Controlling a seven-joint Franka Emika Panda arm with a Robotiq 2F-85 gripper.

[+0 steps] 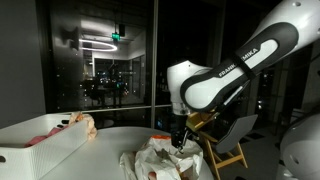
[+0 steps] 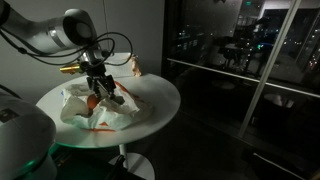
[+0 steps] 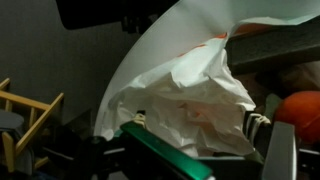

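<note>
My gripper is open, pointing down over a crumpled white bag (image 3: 195,90) on the round table. In the wrist view the bag's folds show between and beyond the fingers, one with a green strip (image 3: 165,150) along it. A round red object (image 3: 300,108) lies by the right finger. Exterior view 1 has the gripper (image 1: 181,138) low over the bag (image 1: 150,163), at its right part. From the other side, in exterior view 2, the gripper (image 2: 110,92) is at the bag (image 2: 122,112), with an orange-red thing (image 2: 93,102) inside. Whether the fingers touch anything is unclear.
A white bin (image 1: 42,152) holding pinkish items stands left on the table in exterior view 1. A small orange-tan object (image 2: 136,67) stands at the table's far edge. A yellow-framed chair (image 1: 228,145) is beyond the table. Bare tabletop (image 2: 160,95) shows right of the bag.
</note>
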